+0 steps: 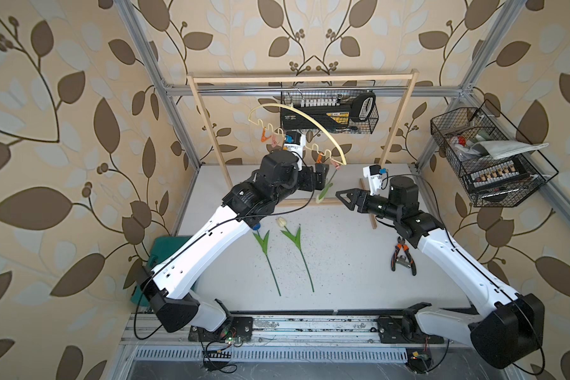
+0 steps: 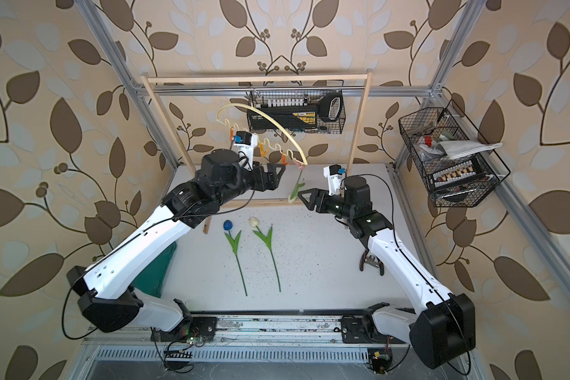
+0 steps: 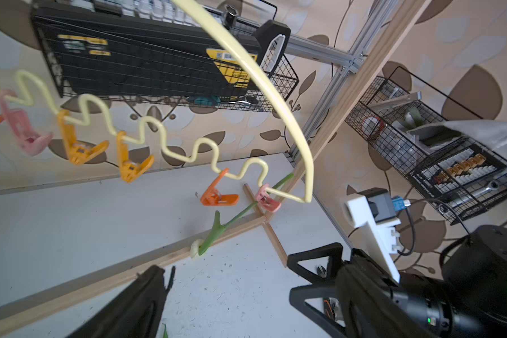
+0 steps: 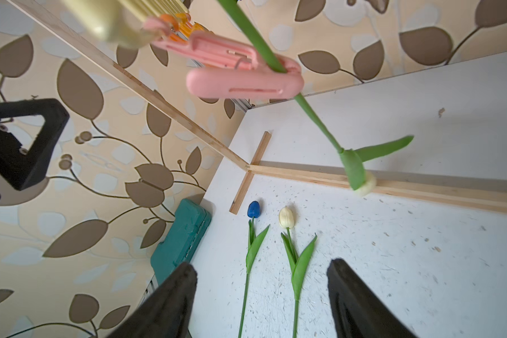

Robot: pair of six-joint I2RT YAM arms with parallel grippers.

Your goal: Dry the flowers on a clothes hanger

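Observation:
A cream hanger [image 3: 281, 112] with coloured clips hangs in the frame. A white tulip [image 4: 366, 182] hangs head down, its green stem held in a pink clip [image 4: 244, 82] at the hanger's end. My left gripper [image 1: 311, 178] stands open beside the hanger, nothing between its fingers. My right gripper [image 1: 350, 199] is open just right of and below the hanging tulip, empty. A blue tulip [image 2: 227, 224] and another white tulip [image 2: 254, 222] lie on the table, stems toward the front edge.
Wooden frame [image 1: 300, 78] surrounds the hanger. Pliers [image 1: 404, 256] lie at the right, a teal case [image 4: 180, 236] at the left. Wire baskets [image 2: 449, 155] hang at the right and back. The table front is mostly clear.

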